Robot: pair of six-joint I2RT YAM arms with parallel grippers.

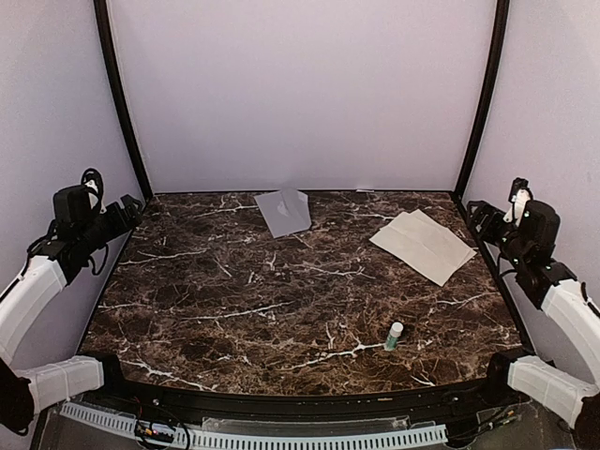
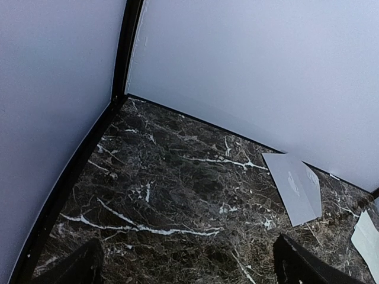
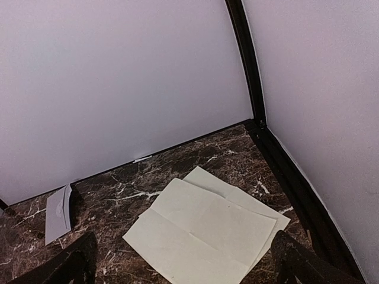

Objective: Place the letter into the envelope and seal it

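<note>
A grey envelope lies at the back of the table, left of its right-hand half; its flap stands raised at the far end in the left wrist view. At the back right rests the cream letter paper, creased across, apparently in two overlapping layers in the right wrist view. A small bottle with a white cap and green label stands near the front right. My left gripper hangs open and empty by the left wall. On the opposite side, my right gripper is open too, close to the letter but apart from it.
Dark marbled table is otherwise bare across its left and middle. White walls with black corner posts close in the back and both sides. A ruler-like slotted strip runs along the front edge.
</note>
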